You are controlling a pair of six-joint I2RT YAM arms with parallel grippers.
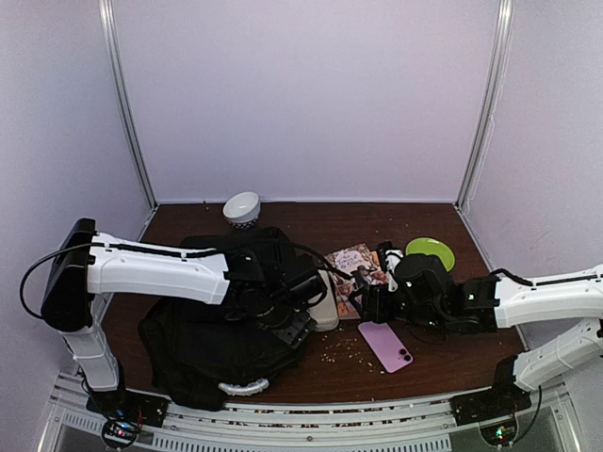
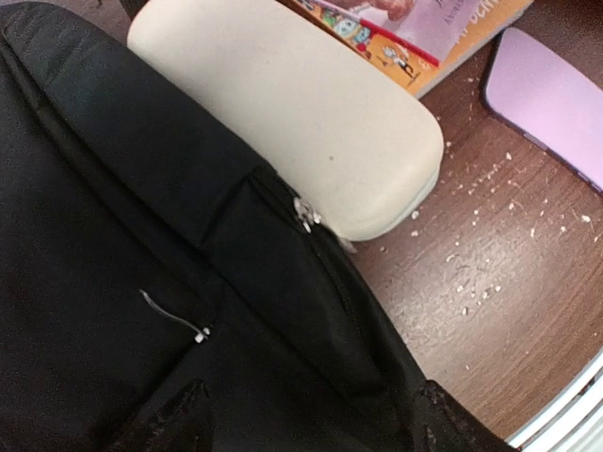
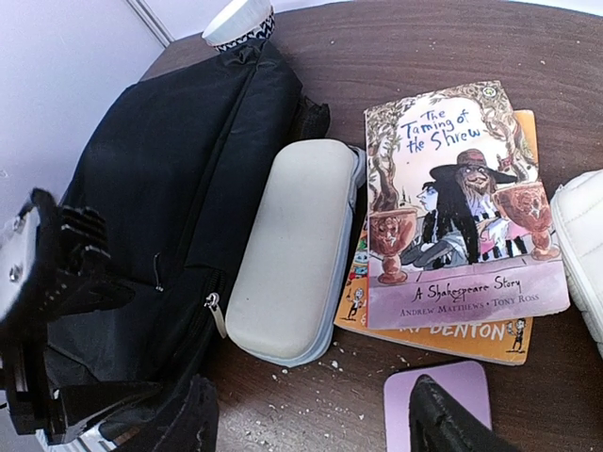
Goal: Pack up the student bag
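Observation:
The black backpack (image 1: 226, 353) lies flat on the left half of the table, zip pulls (image 2: 306, 215) along its side. Above its right part, my left gripper (image 1: 296, 331) hangs open and empty; its separated fingers (image 2: 174, 424) show at the bottom of the left wrist view. A cream pencil case (image 3: 294, 250) rests against the bag's right side. Beside it, a Shakespeare story book (image 3: 462, 212) overlaps an orange book (image 3: 480, 341). Nearer the front is a lilac phone (image 1: 385, 347). My right gripper stands open over the phone and books area, holding nothing.
A white bowl (image 1: 242, 209) sits behind the bag, and a green plate (image 1: 431, 250) at the back right. A white quilted item (image 3: 582, 250) is cut off at the right wrist view's edge. Crumbs dot the table between bag and phone. Both arms are close together mid-table.

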